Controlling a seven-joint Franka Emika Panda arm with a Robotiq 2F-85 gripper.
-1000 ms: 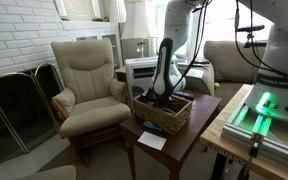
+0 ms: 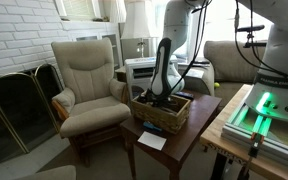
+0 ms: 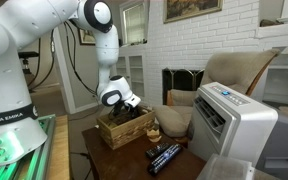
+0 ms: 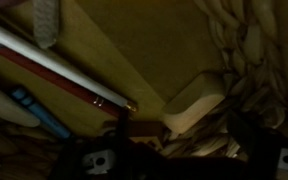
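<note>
My gripper (image 2: 160, 98) reaches down into a wicker basket (image 2: 174, 127) on the brown table. In the wrist view the gripper stands open, its dark fingers at the lower edge and apart. A pale rounded block (image 4: 194, 102) lies by the woven basket wall (image 4: 249, 60), just ahead of the gap between the fingers. To the left are a white rod (image 4: 59, 65), a red-brown paintbrush (image 4: 69, 85) and a blue crayon-like stick (image 4: 39, 112). Nothing shows gripped. The wrist view is dark, and the basket's wall hides the fingertips in both exterior views.
On the table (image 3: 134, 162) beside the basket lie dark objects (image 3: 164, 158) and a small wooden piece (image 3: 152, 131). A white sheet (image 2: 152, 140) lies near the table edge. A white heater-like unit (image 3: 229, 115) and an armchair (image 2: 89, 85) stand close by.
The arm has dipped very slightly into the basket; otherwise little differs, and the basket and table objects stay where they were.
</note>
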